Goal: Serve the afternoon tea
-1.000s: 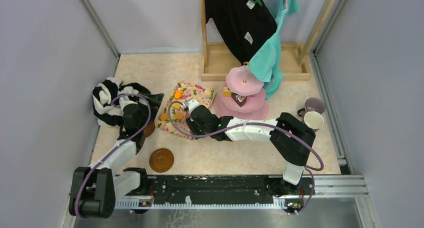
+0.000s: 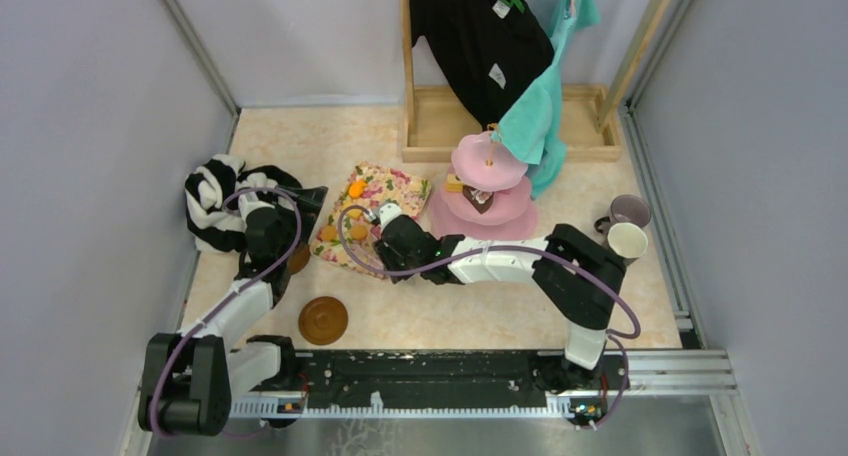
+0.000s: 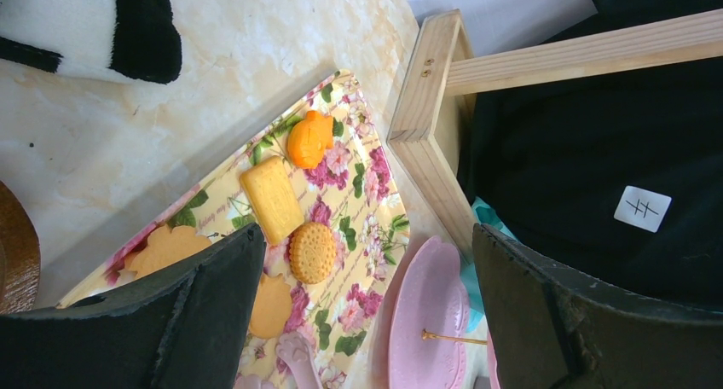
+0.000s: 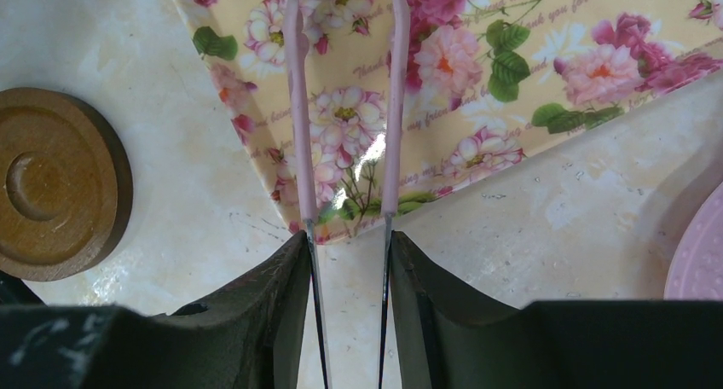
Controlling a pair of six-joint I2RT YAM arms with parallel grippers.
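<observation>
The floral tray (image 2: 395, 186) carries a fish-shaped orange treat (image 3: 309, 142), a rectangular biscuit (image 3: 271, 200), a round cracker (image 3: 311, 252) and flat cookies (image 3: 270, 306). My right gripper grips pink tongs (image 4: 395, 107), their two arms apart, tips at an orange item at the top edge of the right wrist view. My left gripper stands open at the tray's left, nothing between its fingers. The three-tier pink stand (image 2: 470, 151) holds treats on its middle tier, right of the tray.
Two mugs (image 2: 628, 241) stand at right. A brown coaster (image 2: 322, 320) lies at front left, another beside the left arm. Black-and-white cloth (image 2: 210, 201) lies at left. A wooden rack (image 2: 430, 141) with hanging clothes is at the back.
The right arm has shifted very slightly; the left arm and the objects look unchanged.
</observation>
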